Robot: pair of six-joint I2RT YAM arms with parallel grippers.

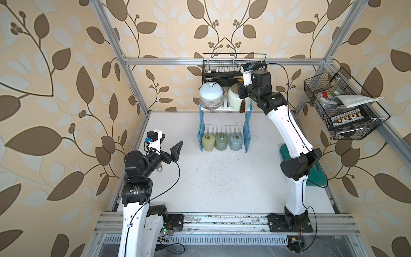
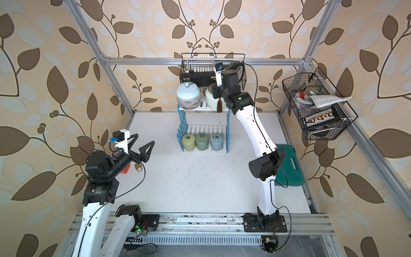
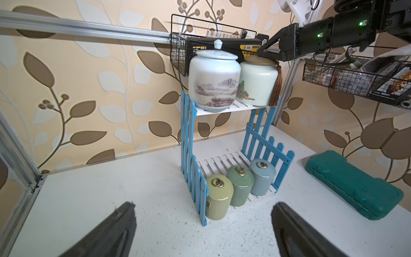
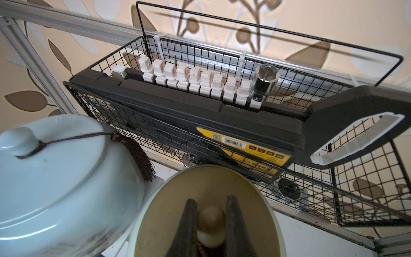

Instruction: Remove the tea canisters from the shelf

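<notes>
On the top tier of the blue-and-white shelf (image 3: 201, 188) stand two large canisters. The white landscape-painted canister (image 3: 214, 81) is on the left. Right of it, the cream canister (image 3: 256, 83) has a brown lid (image 4: 209, 184) and a tassel (image 3: 276, 87). My right gripper is shut on the knob of that lid, which still sits on the canister. Below are a yellow-green canister (image 3: 219, 197), a green canister (image 3: 240, 186) and a blue canister (image 3: 262, 177), each with a ring on its lid. Left of the shelf, my left gripper stands open and empty.
Close behind the upper tier hangs a wire basket (image 1: 234, 64) with a black tool case (image 4: 179, 115). Another wire basket (image 1: 346, 105) hangs at right. A green case (image 3: 353, 184) lies on the table's right side. The table's centre front is clear.
</notes>
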